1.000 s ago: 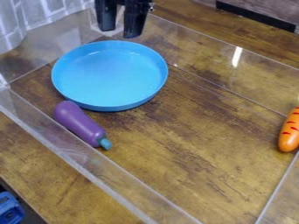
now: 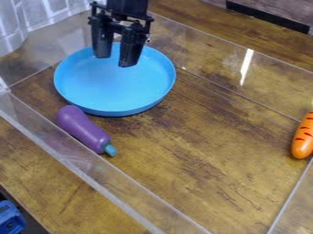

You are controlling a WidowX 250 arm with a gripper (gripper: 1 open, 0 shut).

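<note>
A black gripper (image 2: 117, 41) hangs at the top centre over the back part of a round blue plate (image 2: 113, 87). Its two dark fingers point down and stand apart, with no object visible between them. A purple eggplant-like toy (image 2: 83, 129) with a teal tip lies in front of the plate at the left. An orange carrot-like toy (image 2: 302, 136) with dark stripes lies at the far right.
Clear plastic walls border the wooden surface (image 2: 208, 164) at left, bottom and right. A blue object (image 2: 7, 216) sits outside at the bottom left corner. The middle and right of the wood are otherwise free.
The gripper has come down and slightly left from the top edge, now lower over the plate. The plate and both toys have not moved.
</note>
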